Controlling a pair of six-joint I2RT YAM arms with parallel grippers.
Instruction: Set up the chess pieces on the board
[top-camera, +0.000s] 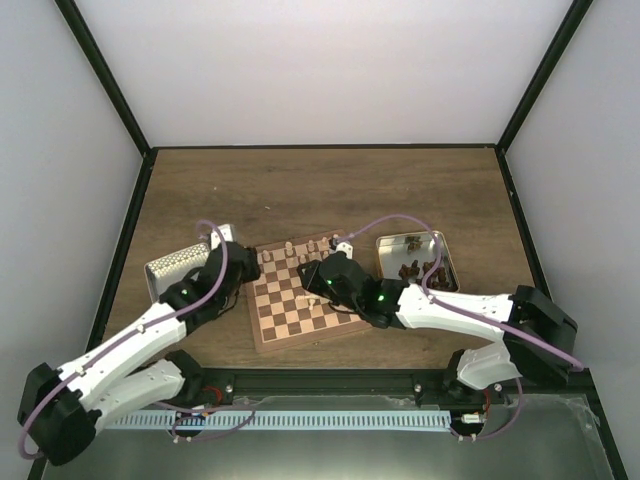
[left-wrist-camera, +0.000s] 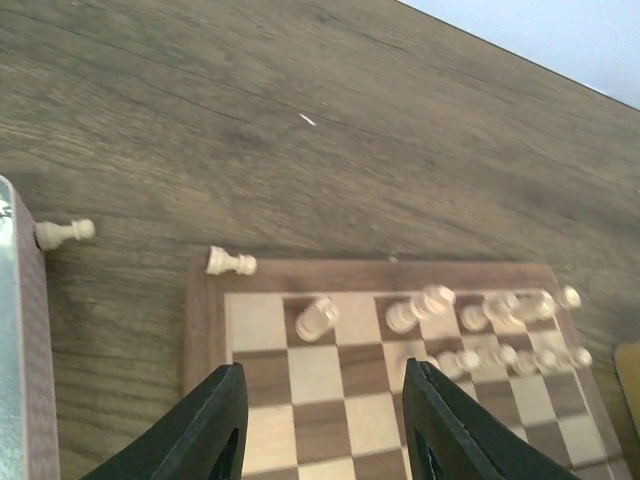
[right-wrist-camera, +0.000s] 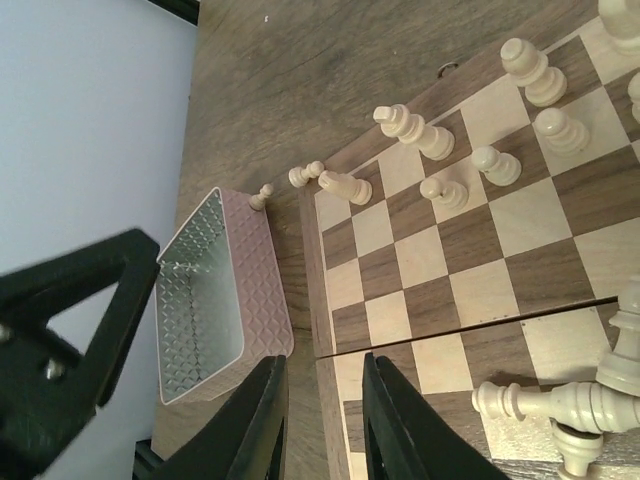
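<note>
The chessboard (top-camera: 280, 320) lies mid-table with white pieces standing along its back rows, among them a king (right-wrist-camera: 420, 132). Several white pieces lie or stand clustered on its near half, including a lying piece (right-wrist-camera: 530, 402). Small white pieces (left-wrist-camera: 62, 232) (left-wrist-camera: 228, 262) lie off the board's back left. My left gripper is over the board's left side, fingers apart and empty. My right gripper is above the board's middle, fingers apart, with nothing visible between them.
A pinkish container (right-wrist-camera: 262, 290) is left of the board, partly behind my left arm. A metal tray (top-camera: 440, 270) with dark pieces stands right of the board. The back of the table (top-camera: 320, 185) is clear.
</note>
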